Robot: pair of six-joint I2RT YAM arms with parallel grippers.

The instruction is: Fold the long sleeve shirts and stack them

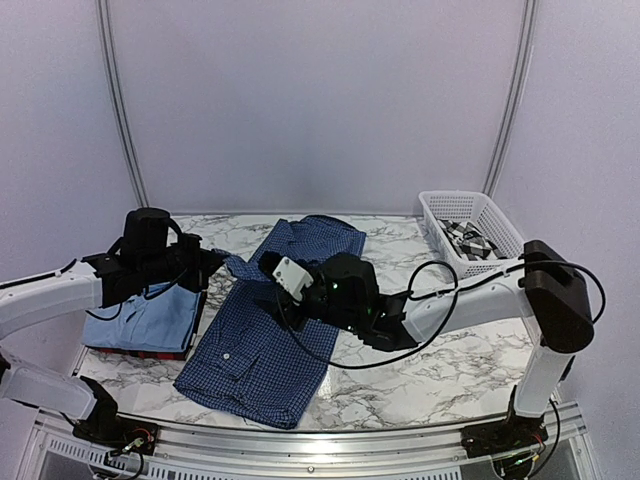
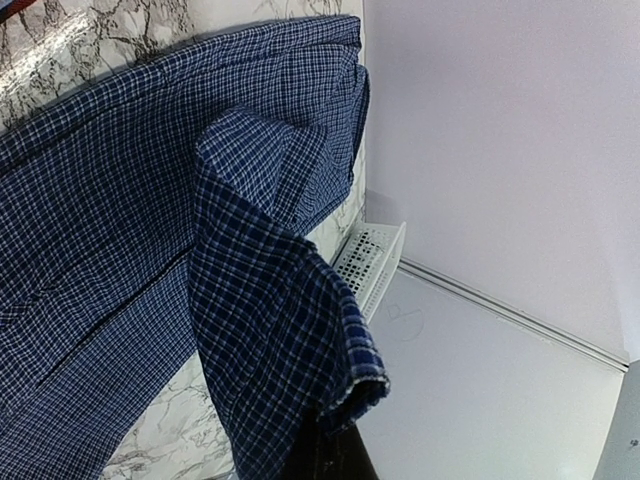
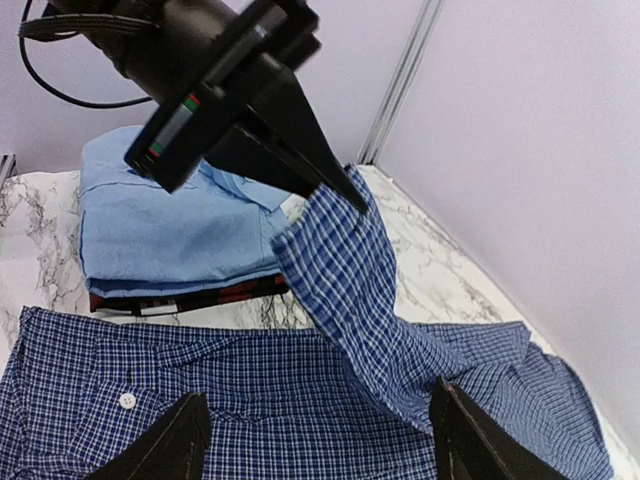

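A dark blue checked shirt (image 1: 250, 350) lies lengthwise on the marble table, its body flat. One sleeve (image 3: 355, 265) is lifted off it, and my left gripper (image 1: 222, 257) is shut on the cuff end, as the right wrist view shows. In the left wrist view the sleeve (image 2: 265, 300) runs from the fingers back to the shirt. My right gripper (image 1: 275, 285) hovers over the middle of the shirt, open, its fingers (image 3: 165, 445) apart with the shirt below and nothing gripped. A folded light blue shirt (image 1: 140, 320) rests on a red and dark checked one (image 3: 190, 300) at the left.
A white basket (image 1: 445, 208) at the back right holds a black-and-white checked cloth (image 1: 468, 240). Marble table (image 1: 450, 365) to the right of the shirt is bare. Walls stand at the back and sides.
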